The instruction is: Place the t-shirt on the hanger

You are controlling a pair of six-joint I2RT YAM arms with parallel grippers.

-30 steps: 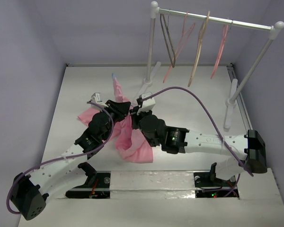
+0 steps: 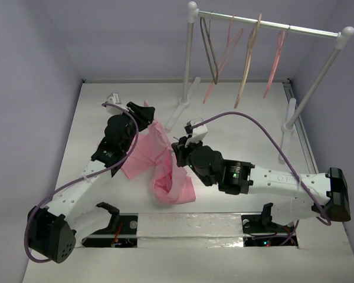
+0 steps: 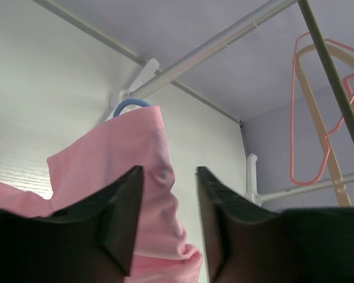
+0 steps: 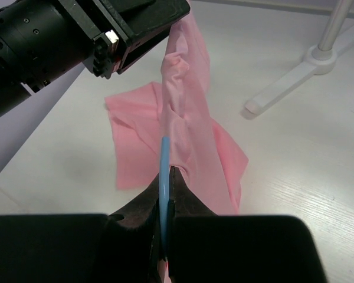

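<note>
The pink t-shirt point(image 2: 143, 154) hangs in folds between my two arms, its lower part near the table in the top view. A blue hanger point(image 4: 164, 183) stands edge-on in my right gripper, which is shut on it. Its other blue end point(image 3: 130, 104) shows past the shirt's top edge in the left wrist view. My left gripper point(image 2: 150, 114) stands at the upper part of the shirt, open. Between its parted fingers lies a fold of pink cloth, with a gap beside the other finger. Most of the hanger is hidden by cloth.
A white rack stands at the back right, several hangers on its rail point(image 2: 271, 25), among them a beige one point(image 2: 248, 62). Its near-left foot point(image 2: 180, 112) lies close to my grippers. Clear table extends between the rack's feet.
My left gripper has moved away from the right one, toward the back, along the shirt. The right arm has shifted slightly right. The blue tip above the shirt no longer shows from the top.
</note>
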